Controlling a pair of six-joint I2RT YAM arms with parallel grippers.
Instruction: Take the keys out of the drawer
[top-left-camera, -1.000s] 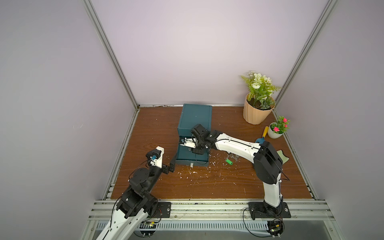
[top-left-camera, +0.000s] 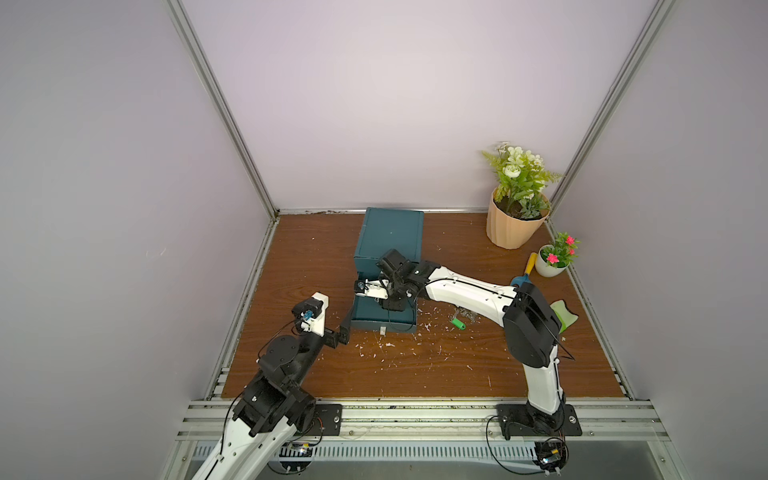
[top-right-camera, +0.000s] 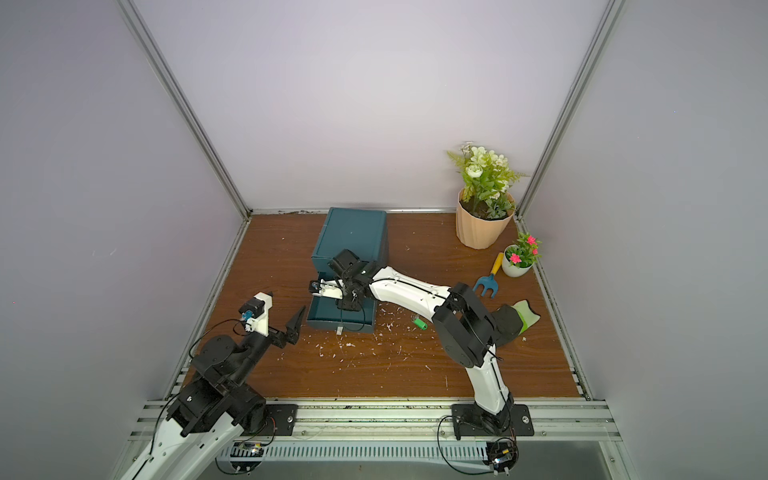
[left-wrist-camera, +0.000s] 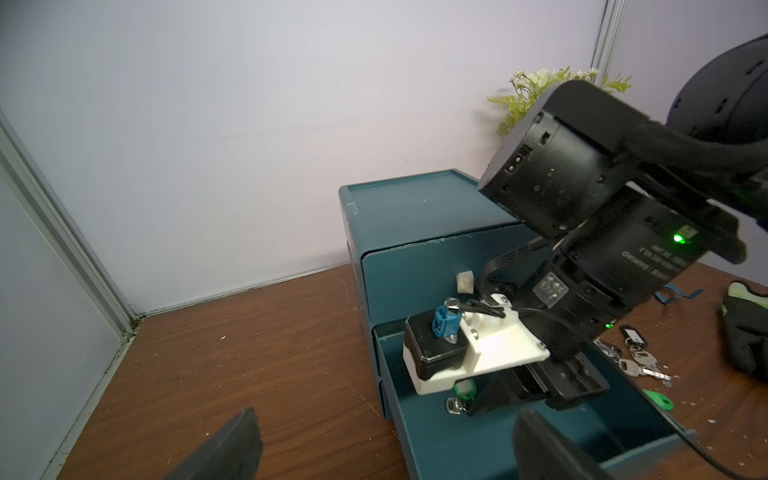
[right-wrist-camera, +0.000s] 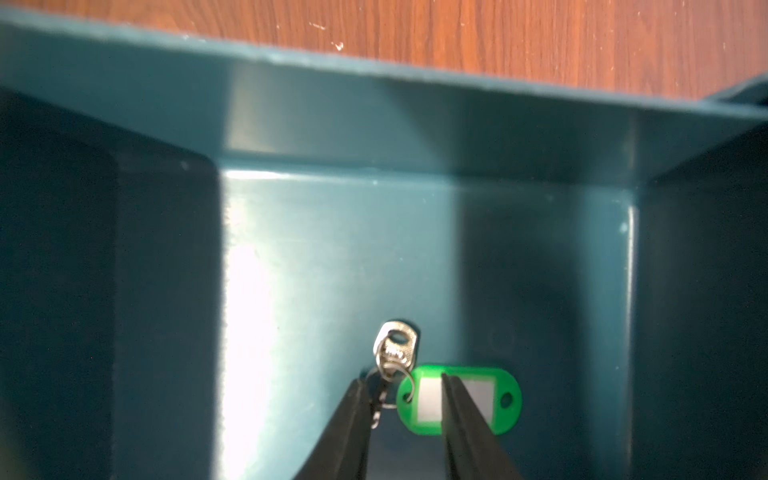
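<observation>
Inside the open teal drawer lies a set of keys on a ring with a green tag. My right gripper points down into the drawer above them, open, with the ring and part of the tag between its fingertips in the right wrist view. Contact cannot be made out. In the left wrist view the green tag shows just beside the right gripper's fingers. My left gripper hangs open and empty at the drawer's left; its fingers are blurred.
More keys with a green tag lie on the table right of the drawer. A fork, a glove and two potted plants, one large, stand or lie at the right. Left of the cabinet the table is bare.
The left arm, drawer and cabinet have stayed put.
</observation>
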